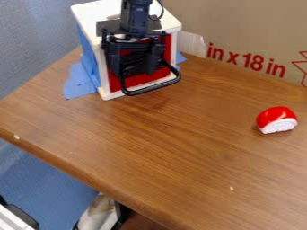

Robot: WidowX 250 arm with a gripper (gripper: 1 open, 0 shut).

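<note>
A white box point(93, 13) with a red front point(157, 75) stands on a blue cloth point(79, 84) at the back left of the wooden table. My black gripper point(135, 56) is over the box's front, by a black loop-shaped bar that crosses the red face; whether its fingers are shut or hold anything is hidden in the dark shapes. A small red and white object point(276, 119) lies on the table at the right.
The middle and front of the wooden table point(144, 153) are clear. A cardboard panel point(252, 45) with red printing stands behind. The table's left edge drops to a blue floor.
</note>
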